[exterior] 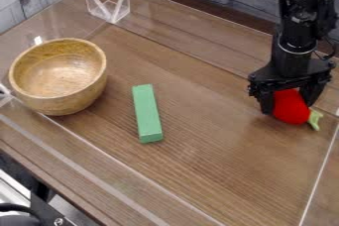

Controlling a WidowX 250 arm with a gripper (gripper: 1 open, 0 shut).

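Note:
My black gripper (286, 96) reaches down from the top right, its fingertips low over a red object (288, 108) with a small green part at its lower right. The fingers straddle or touch the red object; whether they grip it is unclear.
A wooden bowl (56, 76) sits at the left, with a green block (146, 113) to its right. A clear plastic item (109, 3) stands at the upper left. The table's middle and lower right are clear.

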